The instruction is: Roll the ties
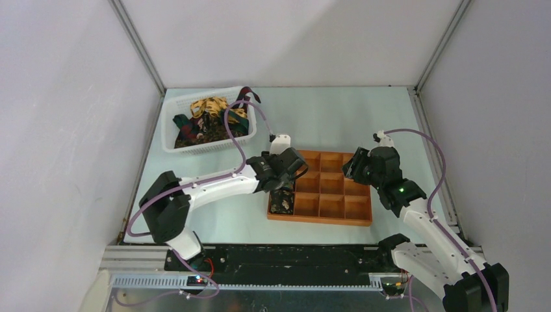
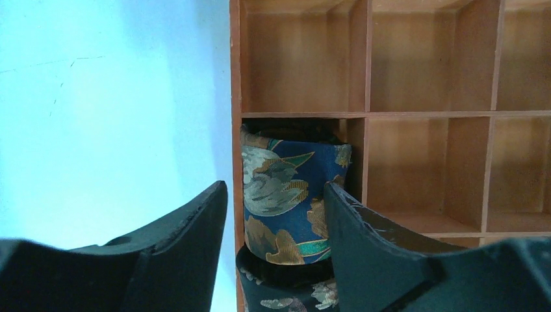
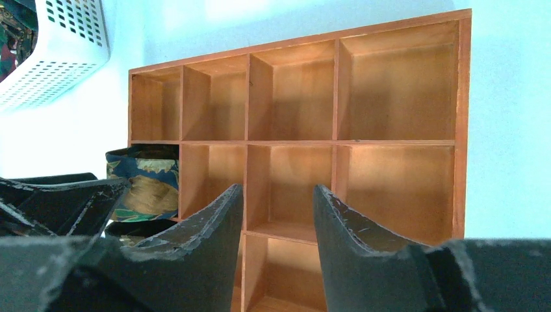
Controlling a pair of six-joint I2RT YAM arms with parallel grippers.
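A rolled navy tie with grey and gold flowers (image 2: pixel 279 195) stands in the middle compartment of the left column of the wooden box (image 3: pixel 292 141). A darker rolled tie (image 1: pixel 282 202) fills the front-left compartment. My left gripper is above the flowered roll, its fingers parted; one is outside the box wall and the other overlaps the roll's right side. It does not appear clamped. My right gripper is open over the box's right side, nothing between its fingers. Loose ties (image 1: pixel 211 120) lie heaped in a white basket (image 1: pixel 167 127).
The box's other visible compartments, such as the front-right one (image 1: pixel 357 208), are empty. Behind the box and right of it, the pale table (image 1: pixel 325 117) is clear. The left forearm (image 1: pixel 217 188) crosses the table's left half.
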